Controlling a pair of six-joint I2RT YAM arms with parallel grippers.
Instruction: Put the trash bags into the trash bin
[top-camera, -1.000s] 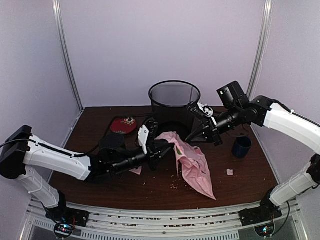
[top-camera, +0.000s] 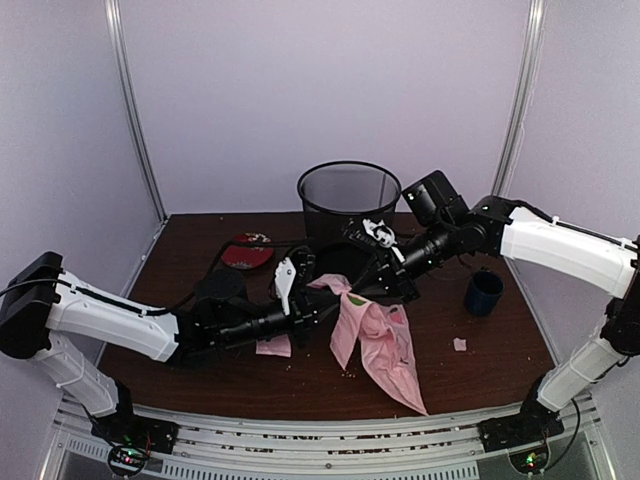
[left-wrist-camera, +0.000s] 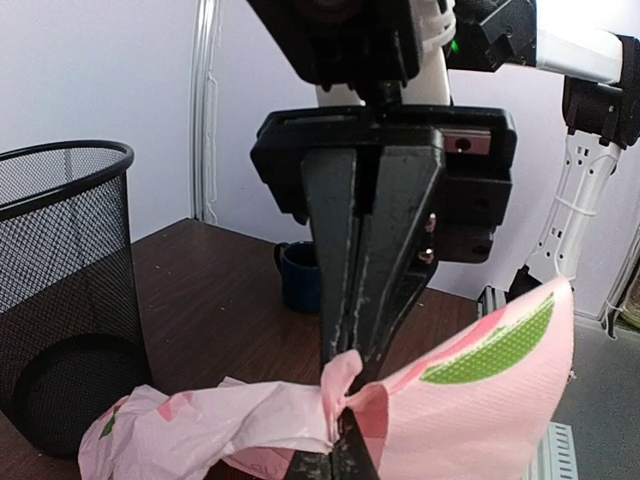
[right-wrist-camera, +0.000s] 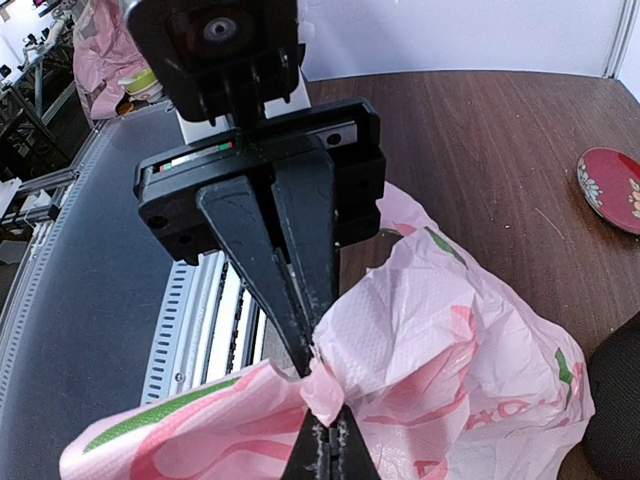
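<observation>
A pink trash bag (top-camera: 377, 345) with green and red prints hangs limp where my two grippers meet over the table. My left gripper is shut on a pinched fold of this thin bag. Right against that spot, my right gripper is shut at the bag's gathered tuft; folds cover its tips, and I cannot see bag material clearly between them. The black mesh trash bin (top-camera: 349, 200) stands upright behind both grippers, its round mouth open. In the left wrist view, the bin's mesh wall (left-wrist-camera: 70, 240) rises at the left.
A red plate (top-camera: 247, 251) lies at the back left, a dark blue mug (top-camera: 483, 292) at the right. Pink scraps (top-camera: 459, 344) and crumbs lie on the brown table (top-camera: 230, 385). The front left of the table is mostly clear.
My right gripper has come left and down to meet the left one at the bag and has shut. The bag's upper part now bunches between them. The left arm has moved only slightly.
</observation>
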